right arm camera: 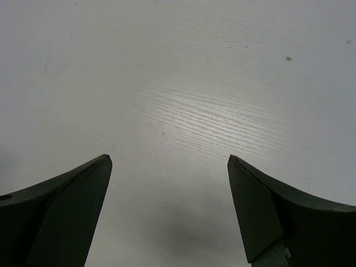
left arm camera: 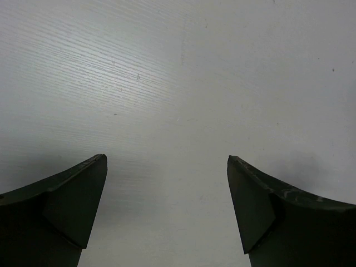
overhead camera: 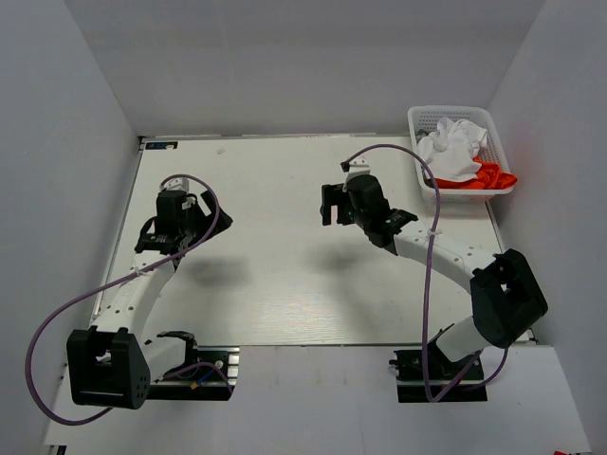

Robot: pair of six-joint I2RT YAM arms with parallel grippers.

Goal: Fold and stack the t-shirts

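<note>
T-shirts, a white one (overhead camera: pixel 450 144) lying over a red one (overhead camera: pixel 488 178), sit bunched in a white plastic basket (overhead camera: pixel 453 111) at the back right of the table. My left gripper (overhead camera: pixel 211 211) hangs over the left part of the table, open, with only bare white surface below it in the left wrist view. My right gripper (overhead camera: pixel 334 204) is over the middle, left of the basket, also open and empty, with bare table under it in the right wrist view.
The white table (overhead camera: pixel 275 284) is clear between and around both arms. Grey walls or panels stand at the back and sides. Purple cables loop over both arms.
</note>
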